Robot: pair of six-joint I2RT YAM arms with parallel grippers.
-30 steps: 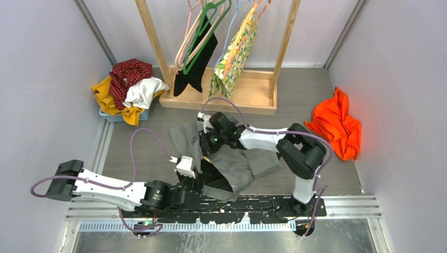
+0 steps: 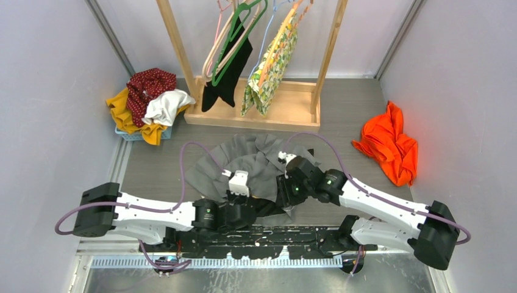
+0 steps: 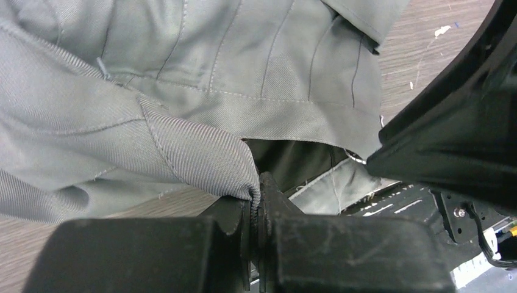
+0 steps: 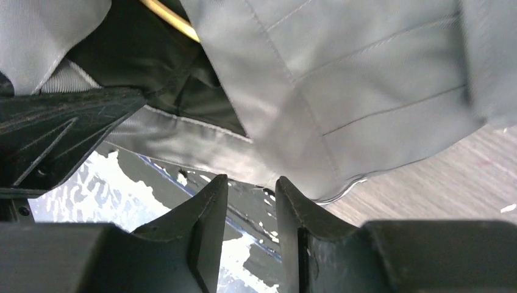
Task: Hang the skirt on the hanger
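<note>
The grey skirt [image 2: 255, 154] lies bunched on the floor between the arms, its dark lining [image 4: 164, 67] showing through an opening. In the left wrist view, a ribbed fold of it runs down into my left gripper, which is shut on the cloth. A short yellow piece of the hanger [image 4: 174, 21] shows against the lining in the right wrist view; most of it is covered by the skirt. My right gripper is partly open over the skirt's near edge, and no cloth shows between its fingertips.
A wooden rack [image 2: 251, 120] with several hangers and hung clothes stands at the back. Left of it sits a basket [image 2: 142, 134] heaped with garments; an orange garment [image 2: 390, 146] lies at the right. Both grippers are close together.
My right gripper has moved right and toward the front, away from the skirt's middle. The left gripper has shifted right, and the skirt's near part has bunched differently.
</note>
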